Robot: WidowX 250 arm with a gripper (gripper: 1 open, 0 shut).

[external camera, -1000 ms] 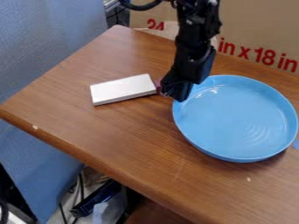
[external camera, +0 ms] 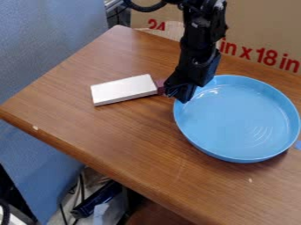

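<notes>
A white rectangular block (external camera: 123, 89) with a dark reddish part at its right end lies on the wooden table (external camera: 106, 141). My black gripper (external camera: 177, 90) is low over that reddish end, at the left rim of a light blue plate (external camera: 237, 123). Whether its fingers are open or closed on that end is hard to tell, as the gripper body hides them.
A cardboard box (external camera: 261, 39) with red printing stands behind the table. The table's left edge drops beside a blue-grey surface (external camera: 41, 61), with cables and clutter below. The front and left of the tabletop are clear.
</notes>
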